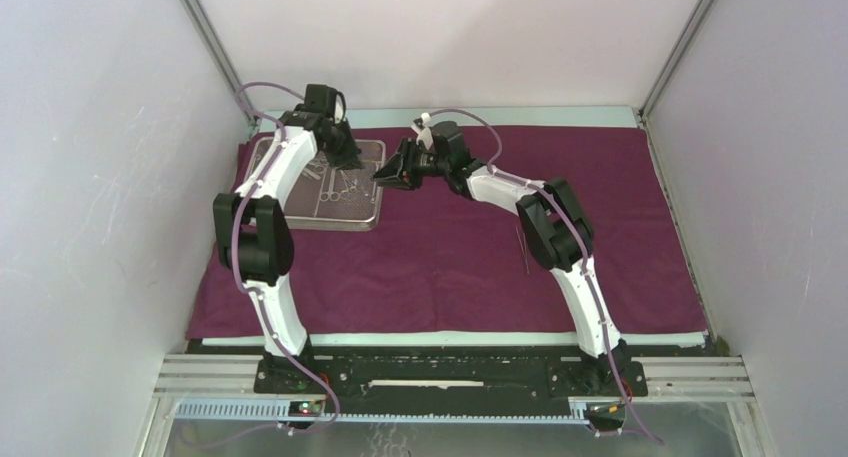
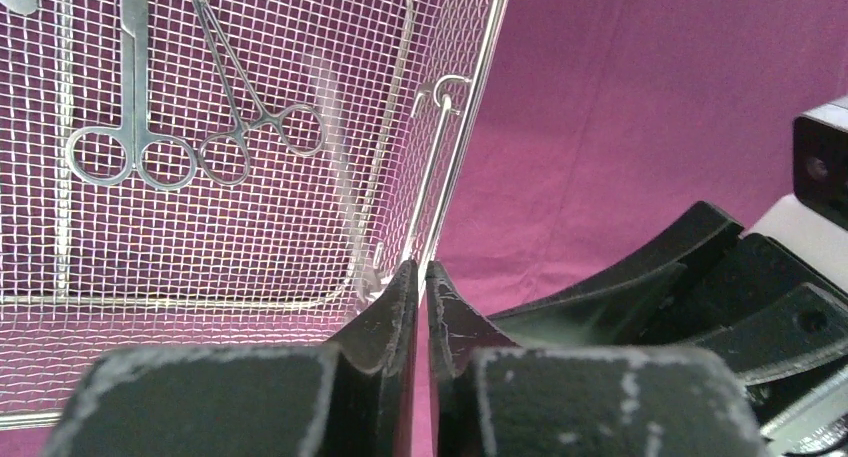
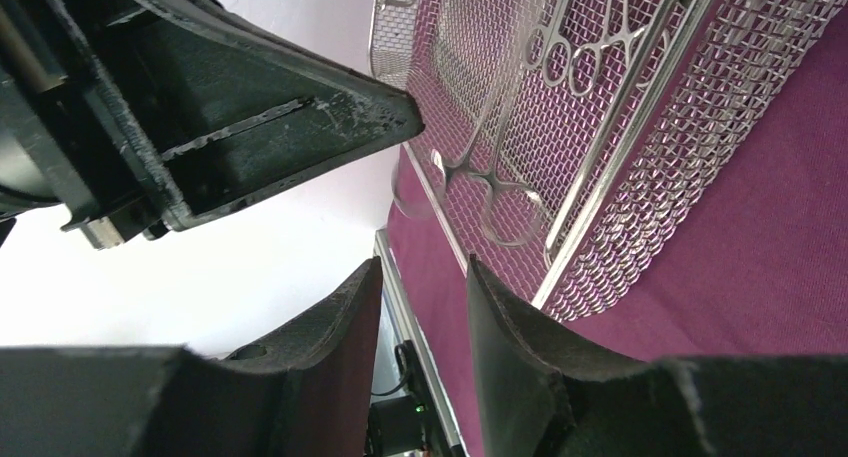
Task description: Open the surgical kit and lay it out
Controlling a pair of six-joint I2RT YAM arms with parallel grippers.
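Note:
In the top view, the mesh instrument basket [image 1: 325, 226] stands at the left of the cloth. My left gripper [image 1: 346, 164] hovers over its right part; in the left wrist view the fingertips are close, with a narrow empty gap. Scissors [image 2: 128, 127] and a ringed clamp [image 2: 240, 127] lie on the mesh. A pale, blurred tool [image 2: 335, 127] lies near the right side. My right gripper is part open at the basket's right rim, nothing seen between its fingers. A ringed tool [image 3: 492, 167] shows beyond it inside the basket, close to the left gripper's finger [image 3: 330, 117].
Thin slender tools [image 1: 523, 250] lie on the maroon cloth [image 1: 430, 277] beside the right arm. The cloth's middle and far right are clear. Both grippers are close together, and the basket's raised wire rim [image 2: 465, 137] lies between them.

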